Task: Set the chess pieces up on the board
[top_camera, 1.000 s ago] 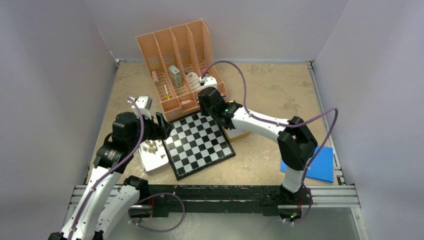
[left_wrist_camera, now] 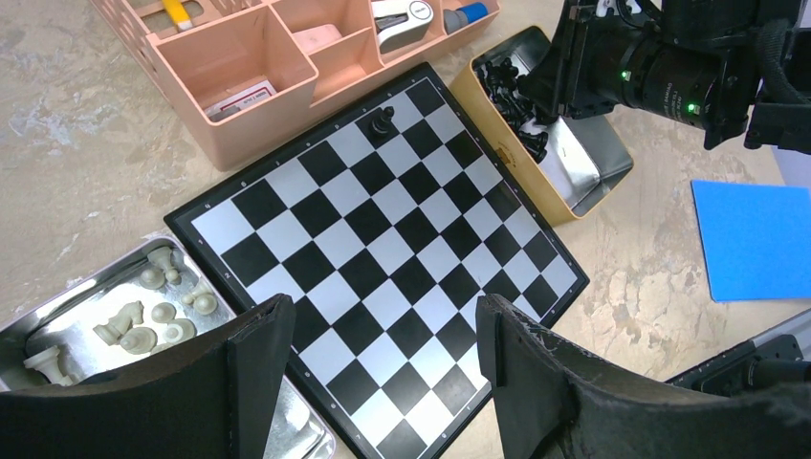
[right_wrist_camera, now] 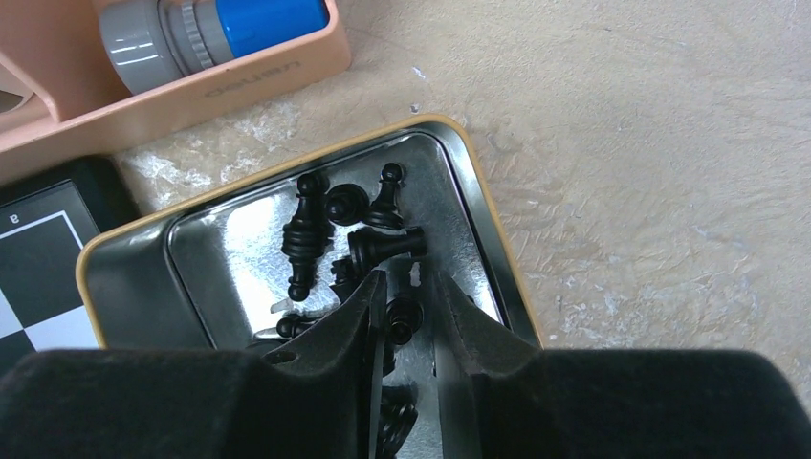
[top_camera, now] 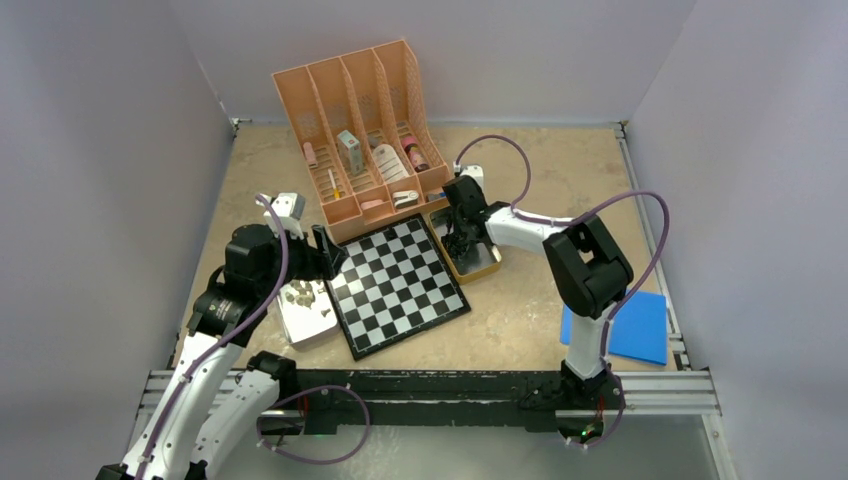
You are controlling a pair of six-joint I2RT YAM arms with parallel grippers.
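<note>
The chessboard [top_camera: 390,285] lies mid-table, a single black piece [left_wrist_camera: 381,122] standing near its far corner. My right gripper is part open, reaching down into the yellow-rimmed tin [left_wrist_camera: 564,201] of black pieces, with one black piece [right_wrist_camera: 403,323] between or just beneath its fingertips; I cannot tell if it touches. Other black pieces [right_wrist_camera: 304,229] lie around it. My left gripper is open above the board's left side. White pieces [left_wrist_camera: 139,339] lie in a metal tray [left_wrist_camera: 57,306] left of the board.
A pink organiser [top_camera: 360,140] with small items stands behind the board and tin. A blue mat [top_camera: 630,330] lies at the front right. The back right of the table is clear.
My right arm has swung right from over the board's far corner to the tin and lowered into it. The left arm has not moved.
</note>
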